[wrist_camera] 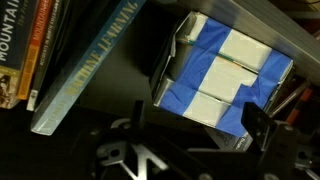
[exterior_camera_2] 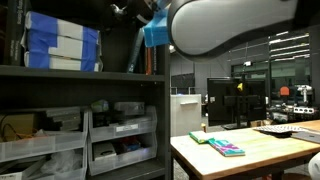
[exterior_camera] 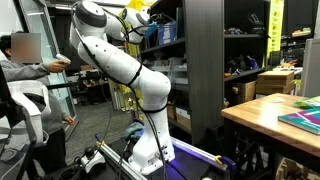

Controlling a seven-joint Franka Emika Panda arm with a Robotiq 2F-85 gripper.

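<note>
My gripper is open, its two dark fingers apart at the bottom of the wrist view, with nothing held between them. Ahead of it lies a white box wrapped in blue tape point(wrist_camera: 222, 70), seen close on the dark shelf. That same taped box point(exterior_camera_2: 62, 42) shows on the upper shelf in exterior view 2. To the left in the wrist view stand several books, among them a thick blue one point(wrist_camera: 88, 68). A dark gap separates the books from the box. In exterior view 1 the gripper is high by the shelf, its fingers hard to make out.
Below the upper shelf are clear plastic bins point(exterior_camera_2: 122, 152) with assorted items. A wooden table point(exterior_camera: 262, 112) with colourful flat packs stands right of the arm base in exterior view 1. A person point(exterior_camera: 25, 60) stands at the left.
</note>
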